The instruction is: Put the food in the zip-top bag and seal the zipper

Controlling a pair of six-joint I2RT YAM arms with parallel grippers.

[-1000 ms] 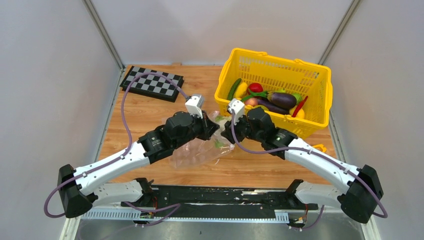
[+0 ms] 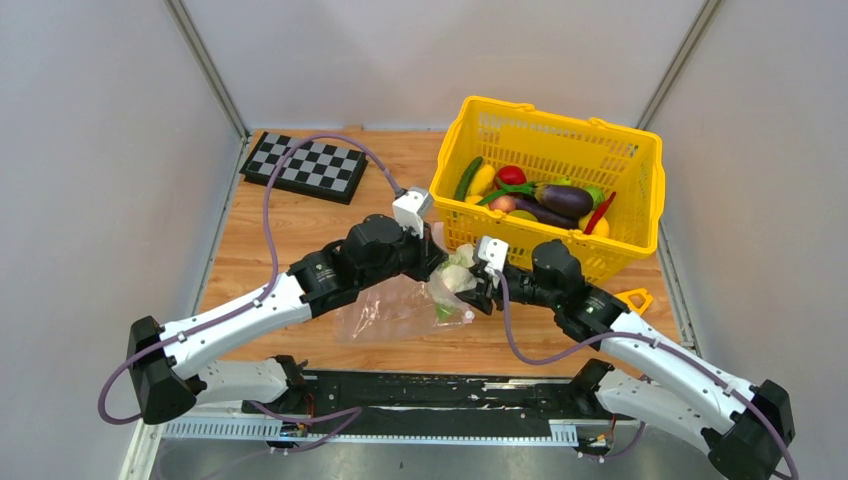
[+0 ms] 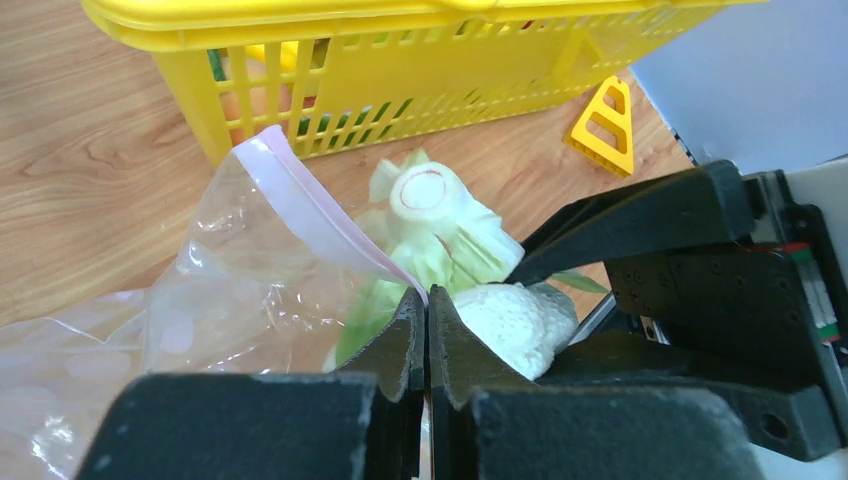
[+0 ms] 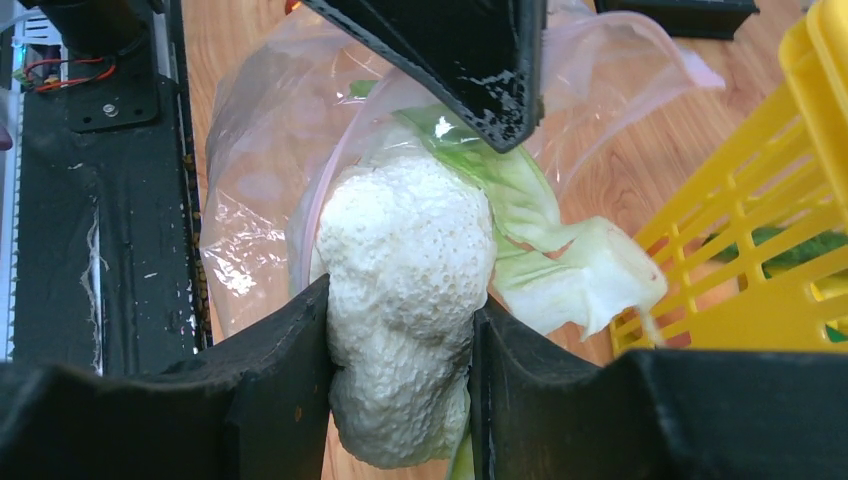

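Note:
The clear zip top bag lies partly on the table, its pale pink zip edge lifted. My left gripper is shut on that edge in the left wrist view. A white cauliflower with pale green leaves and a cut stem is at the bag's mouth. In the right wrist view its upper part is against the bag, while the stem and lower part stick outside. My right gripper has a finger against each side of the cauliflower. A green piece shows through the bag.
A yellow basket of vegetables stands close behind the grippers. A yellow basket-coloured piece lies on the table by it. A checkered board is at the back left. Bare table shows in front.
The right gripper has shifted right and toward the front, and more white cauliflower now shows between the grippers. The left gripper has edged right with the bag's edge.

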